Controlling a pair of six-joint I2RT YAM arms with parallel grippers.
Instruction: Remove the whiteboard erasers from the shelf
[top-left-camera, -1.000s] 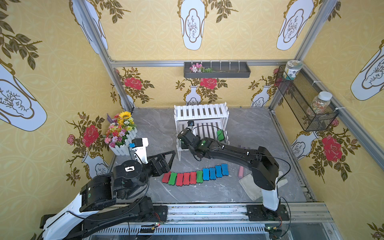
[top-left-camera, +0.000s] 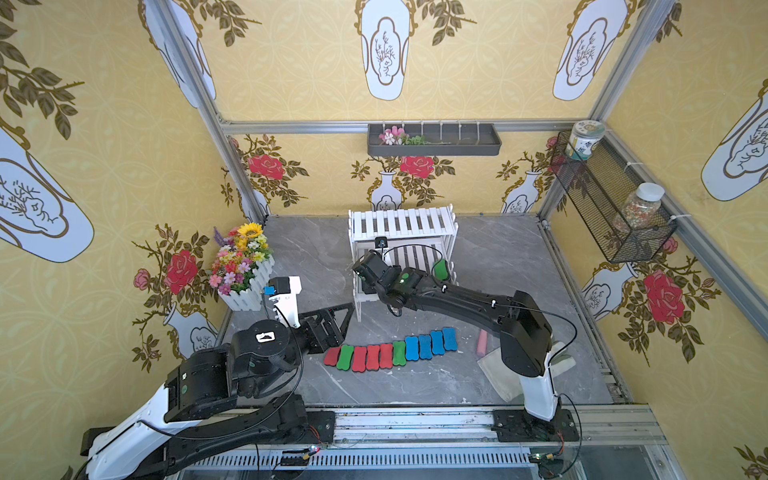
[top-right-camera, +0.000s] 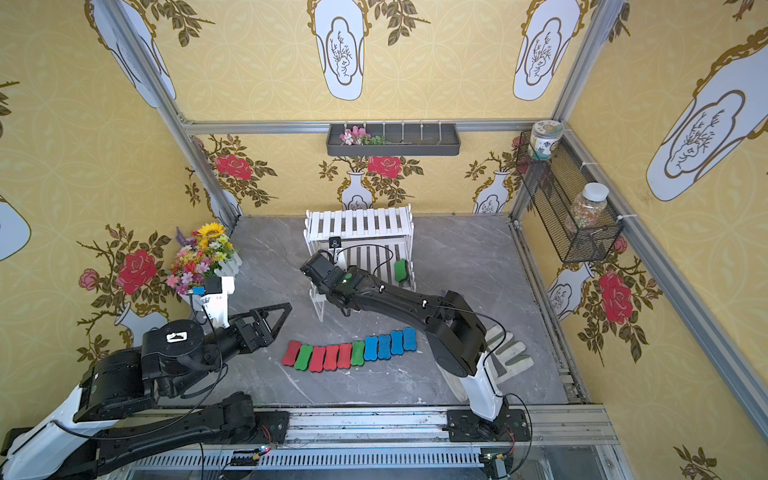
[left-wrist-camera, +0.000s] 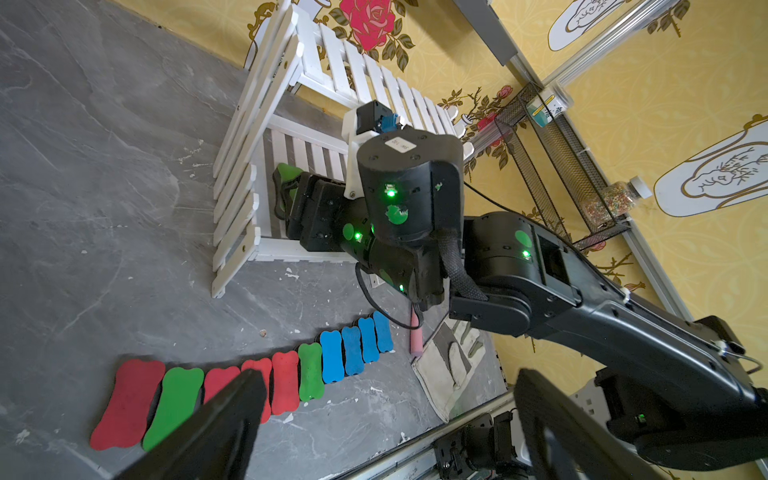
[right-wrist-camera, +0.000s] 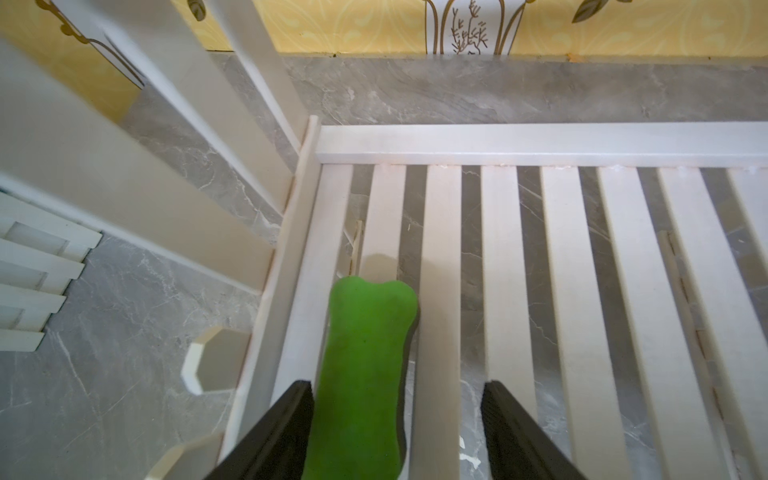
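Note:
The white slatted shelf (top-left-camera: 404, 224) holds a green eraser (right-wrist-camera: 360, 368) at its left end, between the fingertips of my open right gripper, and another green eraser (top-left-camera: 441, 270) at its right end. The right arm partly hides the lower tier in both top views. My left gripper stands open, left-front of the shelf, with nothing held. On the table in front of the shelf lies a curved row of several red, green and blue erasers (top-left-camera: 360, 358).
A flower planter (top-left-camera: 242, 294) stands at the left. A glove (top-right-camera: 512, 364) and a pink object (top-left-camera: 481, 342) lie at the front right. A wire basket (top-left-camera: 608, 208) hangs on the right wall. Free table shows either side of the shelf.
My right gripper and wrist have moved very slightly at the shelf's left end. The left arm has moved slightly to the right, and the erasers on the table look unchanged.

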